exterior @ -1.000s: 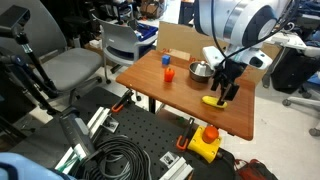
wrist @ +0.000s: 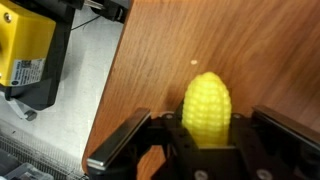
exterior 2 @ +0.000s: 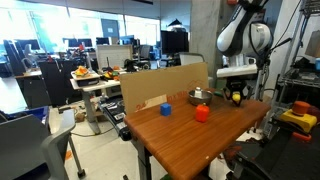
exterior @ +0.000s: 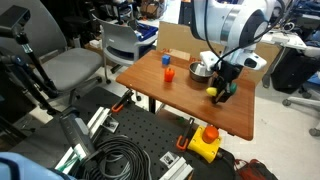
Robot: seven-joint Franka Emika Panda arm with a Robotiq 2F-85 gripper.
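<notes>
A yellow elongated object sits between the fingers of my gripper, which is shut on it. One rounded end sticks out ahead of the fingertips over the wooden tabletop. In exterior view 1 the yellow object shows at the gripper, low over the right part of the table. Exterior view 2 has the yellow object near the table's far end, its lower part close to the surface. Whether it clears the wood is hard to tell.
A metal pot stands just behind the arm. Toward the left end are a red object and a blue one. Something green is beside the gripper. A yellow device borders the front edge.
The arm came down onto the yellow object, which lay on the table. My gripper has closed on it, and the object now appears slightly higher and turned.
</notes>
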